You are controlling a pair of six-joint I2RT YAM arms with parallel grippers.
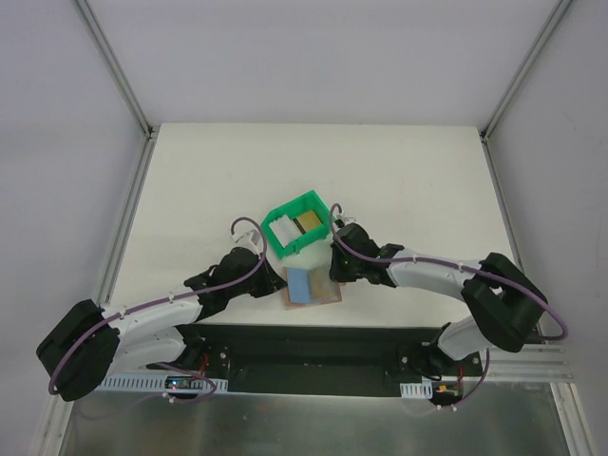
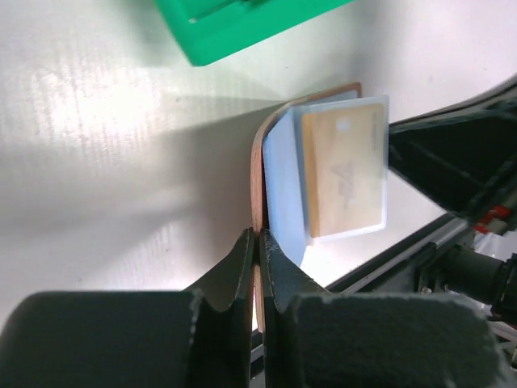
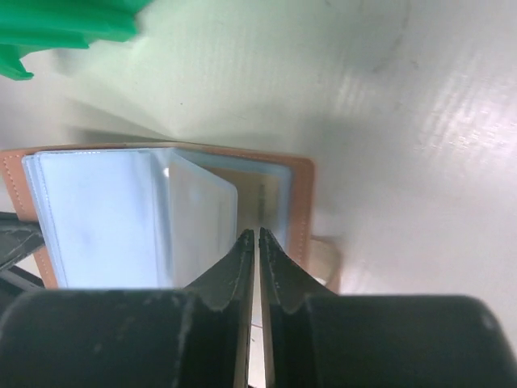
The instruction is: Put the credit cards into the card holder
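The brown card holder (image 1: pixel 324 289) lies spread near the table's front edge, with light blue and clear sleeves. In the left wrist view its brown cover edge (image 2: pixel 256 182) stands bent up, and a beige card (image 2: pixel 351 166) shows in a clear sleeve. On that thin edge my left gripper is shut. My right gripper is shut at the holder's right part; its tips meet the sleeve layers, though the pinched bit is mostly hidden. One clear sleeve (image 3: pixel 202 214) stands half lifted beside it. White cards (image 1: pixel 284 230) and a gold card (image 1: pixel 308 221) lie in the green tray (image 1: pixel 307 200).
The green tray sits just behind the holder, close to both arms. Wide bare table (image 1: pixel 408 180) spreads at the back and to the right. The table's front edge runs close below the holder.
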